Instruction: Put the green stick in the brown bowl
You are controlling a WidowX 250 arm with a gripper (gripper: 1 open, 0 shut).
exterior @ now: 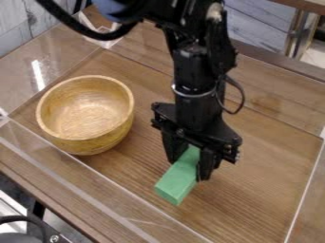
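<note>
The green stick (181, 179) is held by my gripper (191, 159), tilted, its lower end pointing toward the front of the table. The fingers are closed around its upper part and hide that end. Whether its lower end touches the wood cannot be told. To the left of the gripper, apart from it, the brown bowl (86, 115) stands upright and looks empty.
Bare wooden table (260, 190) lies to the right and in front of the gripper. A raised border runs along the table's front left, and cables show at the lower left corner. The arm covers part of the back of the table.
</note>
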